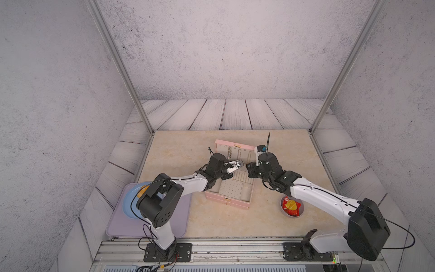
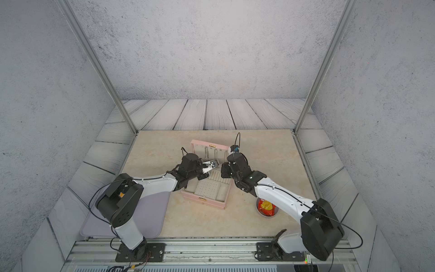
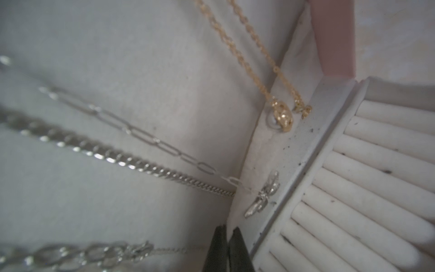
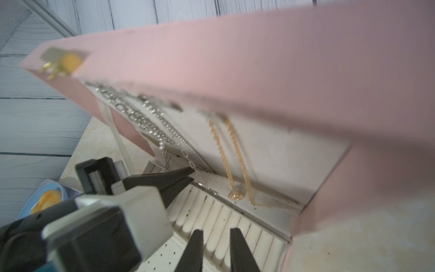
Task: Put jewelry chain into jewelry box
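Note:
An open pink jewelry box (image 1: 228, 197) stands in mid-table. Silver chains (image 3: 167, 174) and gold chains (image 3: 242, 63) with pendants hang inside its upright lid (image 4: 271, 54), pendants at the hinge ledge. My left gripper is shut at the lid's lining, beside the silver chains; in the right wrist view its tips (image 4: 185, 174) reach toward those chains, and nothing shows clearly between them. My right gripper stands part open over the ring rolls (image 4: 222, 226), nothing between its fingers, in front of the lid.
A grey bowl with red and yellow packets (image 1: 291, 205) sits at the front right. A lilac tray (image 1: 179, 222) with a blue plate (image 1: 129, 204) lies at the left under my left arm. The table behind the box is clear.

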